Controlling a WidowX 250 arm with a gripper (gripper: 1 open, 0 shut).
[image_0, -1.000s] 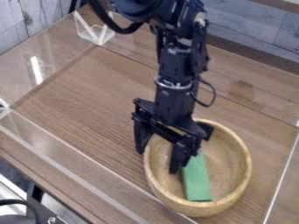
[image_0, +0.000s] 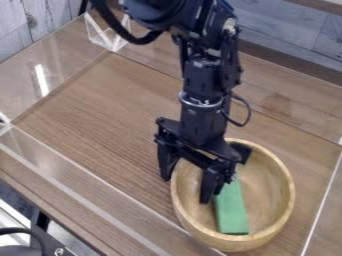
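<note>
My black gripper (image_0: 191, 172) reaches down over the left side of a tan round bowl (image_0: 271, 197), its fingers spread open at the rim and inside. A green rectangular block (image_0: 231, 215) lies in the bowl, its upper end partly hidden behind the gripper.
The wooden table (image_0: 94, 130) is mostly clear to the left and behind. A clear plastic object (image_0: 107, 32) is at the back left. Grey wood-look walls line the back, and black cables show at the lower left.
The gripper has shifted slightly to the front and right along with the bowl. The bowl and green block look slightly shifted, by little.
</note>
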